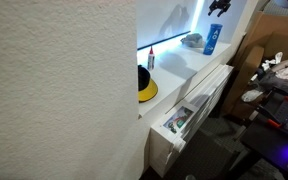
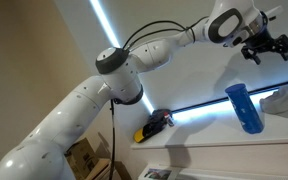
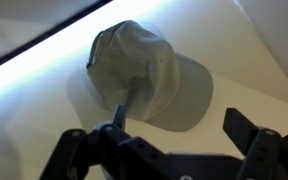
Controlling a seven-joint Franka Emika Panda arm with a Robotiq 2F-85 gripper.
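On the white ledge (image 1: 180, 72) lies a grey cap (image 3: 149, 65), its brim towards the lower right in the wrist view; it is also at the right edge of exterior view 2. A tall blue cylinder (image 2: 244, 108) stands beside the cap (image 2: 284, 104). My gripper (image 2: 270, 52) hangs above the two, clear of both, with its fingers pointing down. Seen from the wrist, the gripper has its fingers wide apart and nothing between them. In exterior view 1 its tips (image 1: 219, 9) show above the blue cylinder (image 1: 212, 39).
Further along the ledge are a yellow-and-black cap (image 1: 146, 88) and a small bottle with a red tip (image 1: 151, 60). Something white with a colourful picture on it juts out below. The wall rises behind the ledge.
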